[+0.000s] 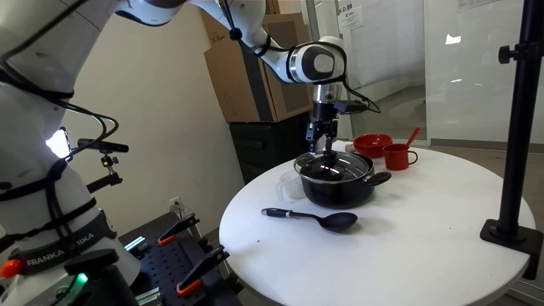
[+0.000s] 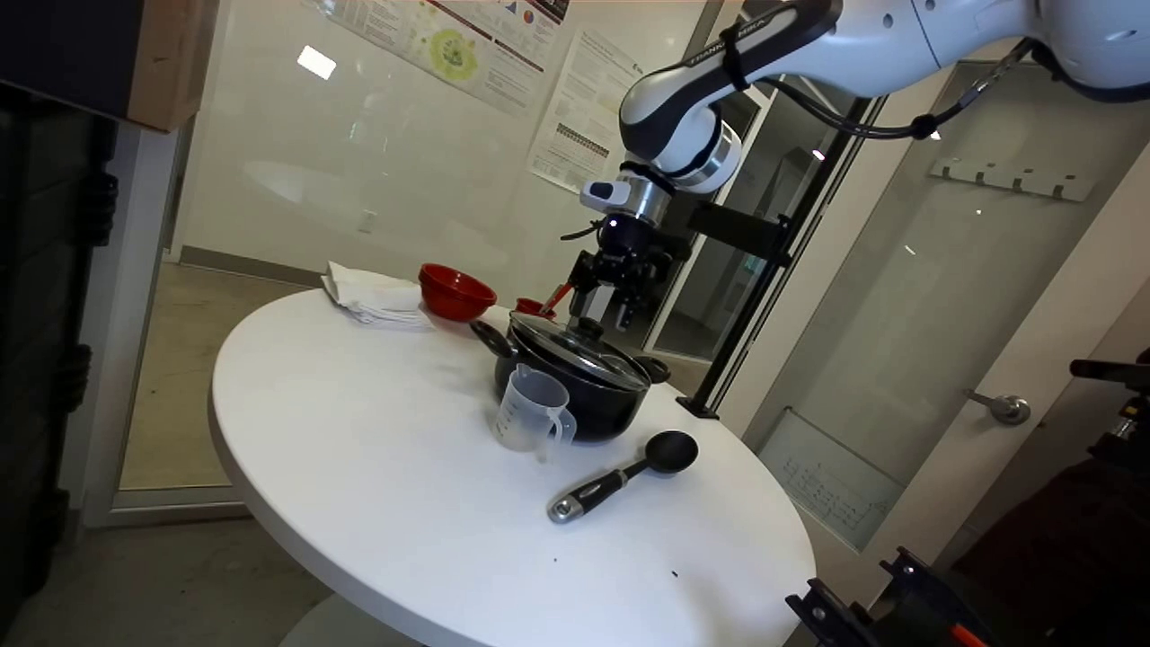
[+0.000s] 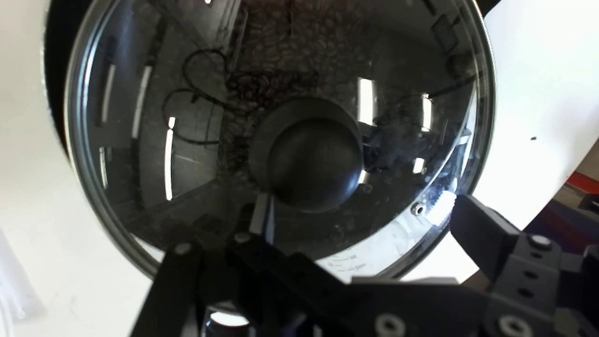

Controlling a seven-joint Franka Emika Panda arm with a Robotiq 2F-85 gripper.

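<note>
A black pot stands on the white round table with a glass lid resting slightly askew on its top. At the lid's middle is a round black knob. My gripper is open just over the lid, close to the knob. In the wrist view one fingertip shows near the knob's lower left edge, and the other finger is far off to the right. Nothing is held. Dark beans appear through the glass. Whether a finger touches the knob, I cannot tell.
Against the pot stands a clear measuring cup. A black spoon lies in front. Behind are a red bowl, a red mug and white cloth. The table's front is otherwise clear.
</note>
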